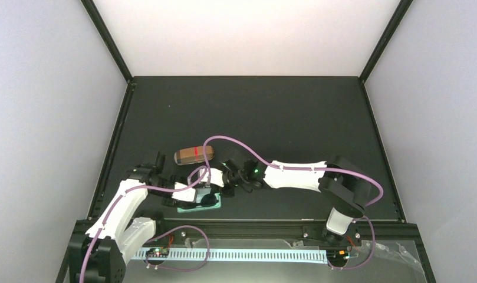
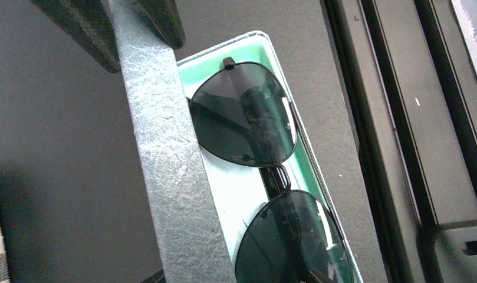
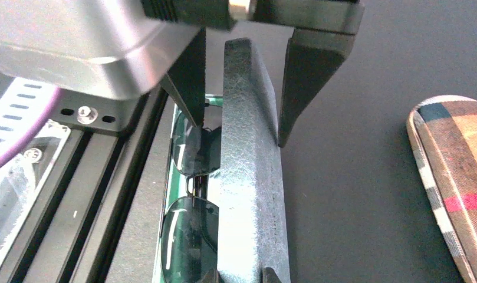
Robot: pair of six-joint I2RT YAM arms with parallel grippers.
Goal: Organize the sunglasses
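Dark sunglasses (image 2: 242, 118) lie in the teal case (image 1: 199, 207), seen closely in both wrist views. A long grey strip (image 3: 250, 188), apparently the case's lid, stands along its side and hides part of it. My right gripper is shut on this strip at the bottom edge of its view. My left gripper is open, its black fingers on either side of the strip's far end. In the top view both grippers crowd over the case and partly hide it.
A plaid pouch (image 1: 186, 155) lies just behind the case. The front rail (image 2: 401, 141) runs close beside the case. The back and right of the dark table are clear.
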